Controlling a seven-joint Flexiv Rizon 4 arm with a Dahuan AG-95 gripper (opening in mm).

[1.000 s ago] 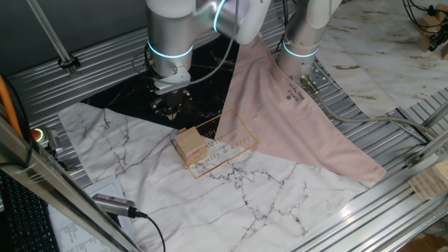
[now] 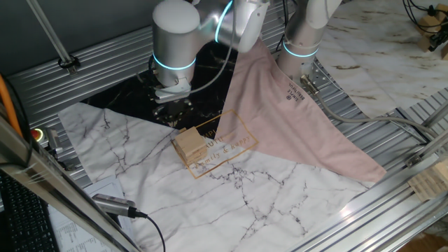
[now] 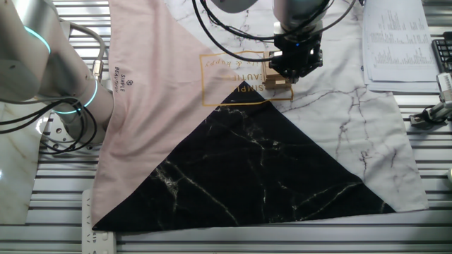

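Pale wooden blocks (image 2: 189, 145) lie in a small stack on the cloth, at the edge of its gold printed frame. My dark gripper (image 2: 175, 114) hangs just behind them over the black part of the cloth in exterior view 1. From the other side, in exterior view 2, the gripper (image 3: 296, 73) covers much of the wooden blocks (image 3: 277, 76), leaving only some edges visible. The fingers are small and dark against the black cloth, so how the fingers stand is unclear. No object can be made out between them.
The cloth (image 2: 266, 192) has white marbled, black and pink areas, with open room around the blocks. Behind the pink area stands a robot arm base (image 2: 299, 59). A metal post (image 2: 63, 182), papers (image 3: 399, 42) and a cabled device (image 2: 115, 205) border the workspace.
The arm above my gripper has shifted slightly right and down in exterior view 1, and the gripper has moved a little right. The wooden blocks and cloth have not moved.
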